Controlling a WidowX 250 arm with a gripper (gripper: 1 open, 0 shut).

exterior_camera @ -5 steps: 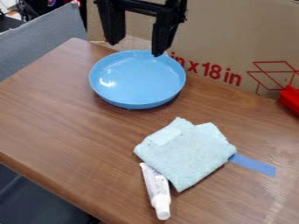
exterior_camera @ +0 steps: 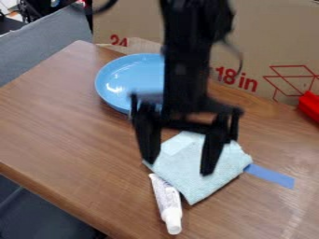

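Note:
My black gripper (exterior_camera: pixel 180 149) hangs open in the centre, its two fingers over a folded pale blue cloth (exterior_camera: pixel 193 185) on the wooden table. The fingers hide the upper part of the cloth; whether they touch it I cannot tell. A white tube (exterior_camera: pixel 167 203) lies just left of the cloth near the front edge. Behind the gripper, a blue plate (exterior_camera: pixel 115 77) is partly hidden.
A cardboard box (exterior_camera: pixel 268 47) stands along the back. A red object (exterior_camera: pixel 309 105) is at the right edge, and blue tape (exterior_camera: pixel 271 175) lies right of the cloth. The table's left (exterior_camera: pixel 50 121) is clear.
My gripper has come down from above the plate to over the cloth, and now covers part of the plate and cloth. The objects appear unmoved.

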